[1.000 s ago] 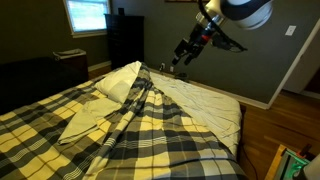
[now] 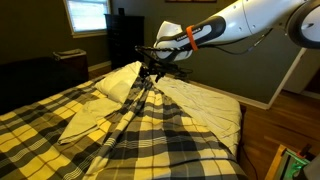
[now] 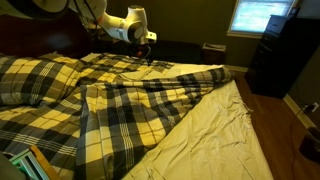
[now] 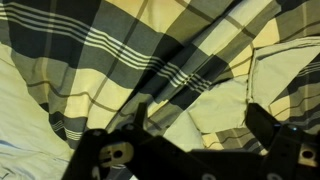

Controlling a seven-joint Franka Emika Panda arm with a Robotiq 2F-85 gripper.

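Note:
A dark, white and yellowish plaid blanket [image 2: 175, 140] covers much of the bed in rumpled folds. Above its bunched far part hangs my gripper [image 2: 150, 74], with the fingertips spread apart in the wrist view. Between them, plaid folds [image 4: 185, 75] lie below, and nothing appears held. In exterior view 2 the gripper [image 3: 147, 47] is over the bed's far left area; whether it touches cloth cannot be told. A pale cloth [image 2: 88, 118] lies on the plaid, and a white pillow or bunched cloth [image 2: 120, 82] is behind it.
Bare white sheet [image 3: 215, 135] stretches along one side of the bed. A dark dresser [image 2: 125, 38] and a window [image 2: 87, 15] stand behind. Wooden floor [image 2: 275, 135] borders the bed.
Over the last second my gripper has come down and to the left in exterior view 1, from above the white sheet to over the blanket's far folds. The bedding looks unmoved.

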